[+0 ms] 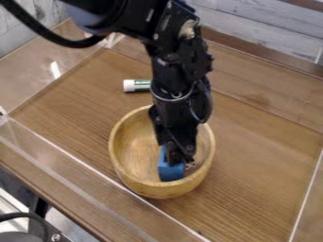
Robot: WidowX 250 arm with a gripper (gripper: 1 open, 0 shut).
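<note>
A round wooden bowl (136, 168) stands on the wooden table, a blue block (171, 172) inside it toward the front right. My black gripper (178, 151) reaches down into the bowl from above, its fingers at the upper part of the block. Whether they touch or close on it is unclear, as the dark parts overlap.
A small white and green tube (135, 85) lies behind the bowl, partly hidden by the arm. Clear panels edge the table (252, 180) at the front left. The table's right side and far left are free.
</note>
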